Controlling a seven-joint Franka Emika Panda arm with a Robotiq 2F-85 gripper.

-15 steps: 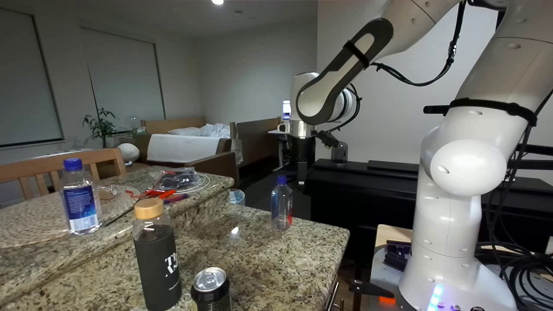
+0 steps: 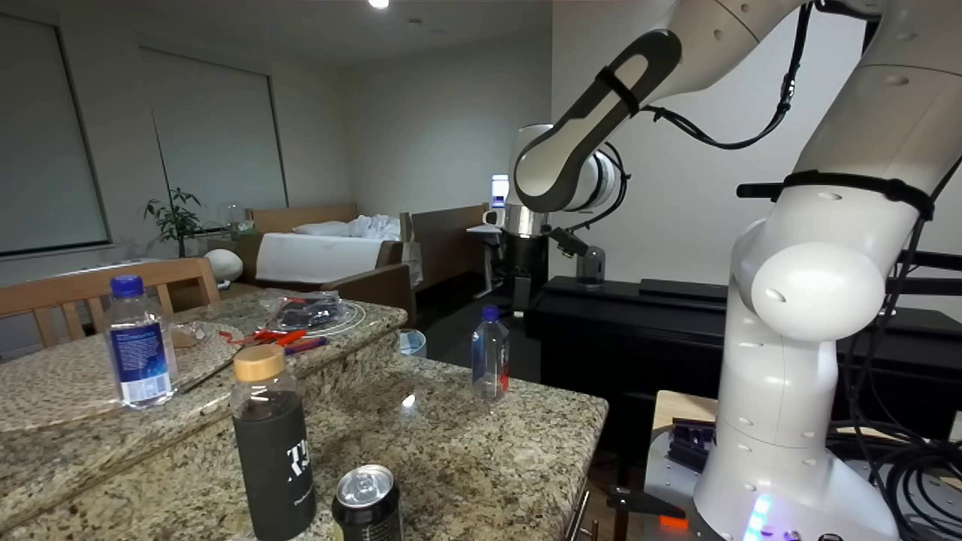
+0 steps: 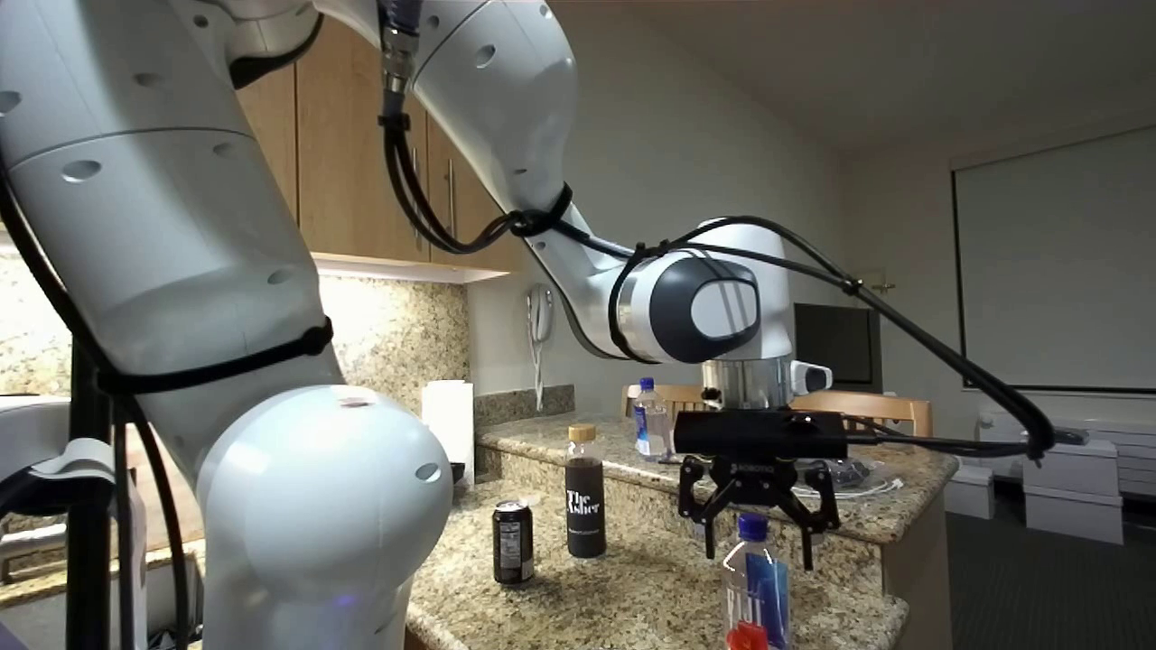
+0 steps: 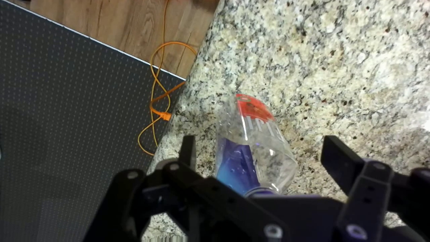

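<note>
A clear plastic bottle with a blue cap [image 2: 491,353] stands upright on the lower granite counter close to its edge. My gripper [image 3: 759,552] is open at about cap height, its fingers spread to either side of the bottle [image 3: 755,590] in exterior view 2. From the wrist, the bottle [image 4: 258,151] shows between the two black fingertips of my gripper, touching neither that I can see. Its cap is mostly hidden behind the gripper body. In exterior view 1 the gripper [image 2: 522,297] appears slightly right of the cap.
A dark bottle with a wooden lid [image 2: 273,451] and a black can [image 2: 367,505] stand on the lower counter. Another blue-capped bottle [image 2: 140,347] is on the raised ledge, with bagged items [image 2: 311,312]. The counter's edge drops to the floor beside an orange cable [image 4: 155,117].
My gripper has shifted very slightly left and stands a little higher in exterior view 1. The bottles and can have not moved.
</note>
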